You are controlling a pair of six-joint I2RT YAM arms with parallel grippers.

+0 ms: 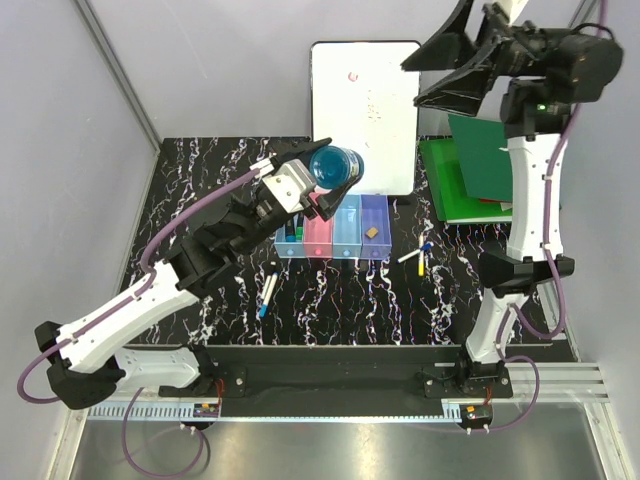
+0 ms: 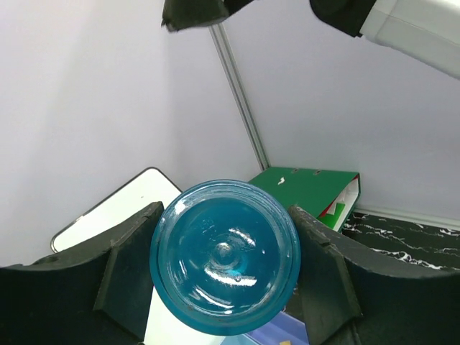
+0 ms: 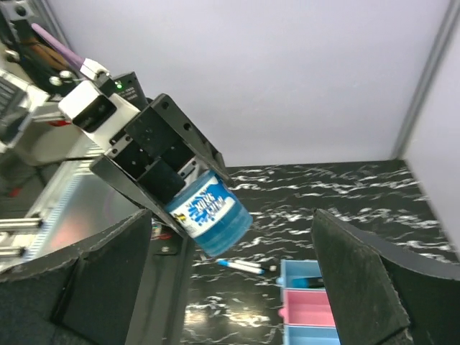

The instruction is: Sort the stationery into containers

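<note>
A blue bottle with a white label (image 3: 206,208) is clamped between the fingers of my left gripper, its round end facing the left wrist camera. In the top view that bottle (image 1: 335,167) hangs above the back of a divided box with pink, blue and purple compartments (image 1: 318,232). High at the upper right, my right gripper (image 1: 432,84) stands open with nothing between its fingers. An eraser-like tan block (image 1: 371,232) lies in the purple compartment. Two markers (image 1: 268,291) rest left of the box; a white pen (image 1: 411,255) and a yellow marker (image 1: 421,263) lie right of it.
A whiteboard (image 1: 363,110) leans behind the box. Green folders (image 1: 440,180) stand at the back right, partly behind my right arm. Bare marbled table (image 1: 340,310) shows in front of the box.
</note>
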